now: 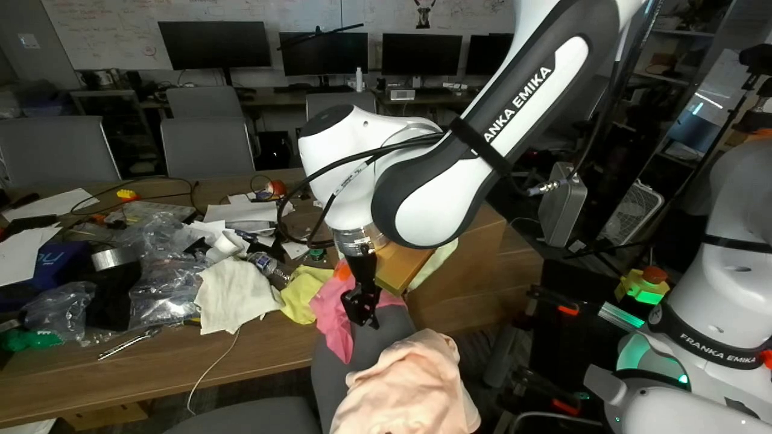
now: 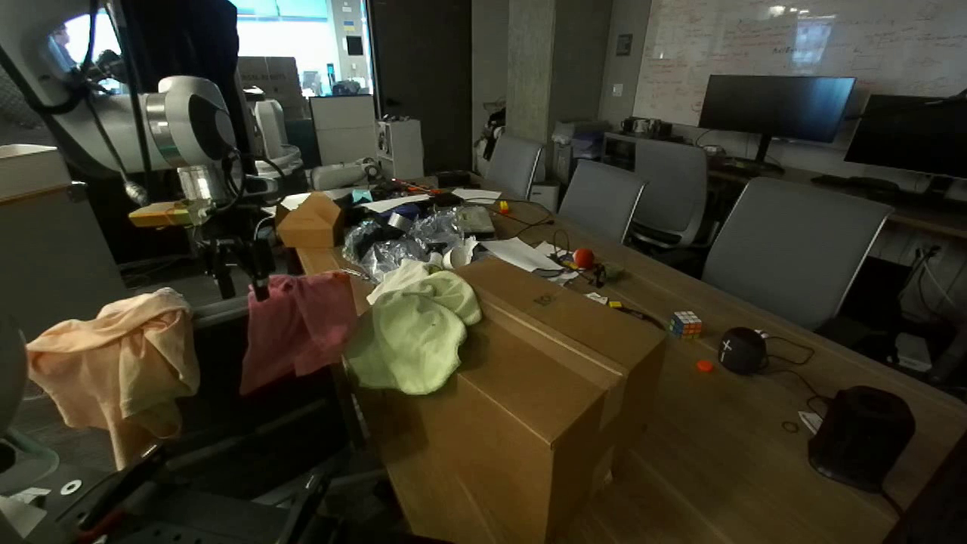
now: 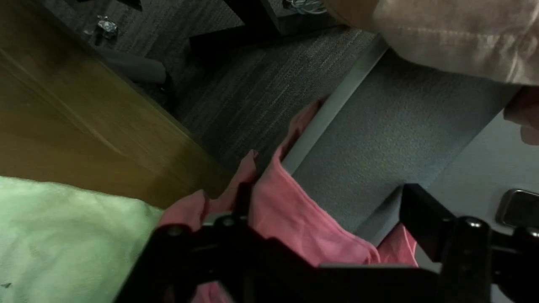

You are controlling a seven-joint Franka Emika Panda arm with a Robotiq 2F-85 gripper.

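A pink cloth point(image 1: 333, 312) is draped over the top of the grey chair back point(image 1: 387, 329). Exterior view 2 shows the same pink cloth point(image 2: 299, 325) hanging beside a peach cloth point(image 2: 136, 349). My gripper point(image 2: 240, 276) points down at the chair's top edge, close to the pink cloth. Seen from the wrist, the gripper is open, its fingers wide apart, with the pink cloth point(image 3: 303, 217) and the chair back between and below them. Whether a finger touches the cloth, I cannot tell.
A large cardboard box point(image 2: 535, 363) with a light green cloth point(image 2: 412, 326) over its edge stands beside the chair on the table. White and yellow cloths point(image 1: 305, 293), plastic bags point(image 1: 165, 267) and papers clutter the table. The base of my robot arm point(image 1: 713, 311) is at right.
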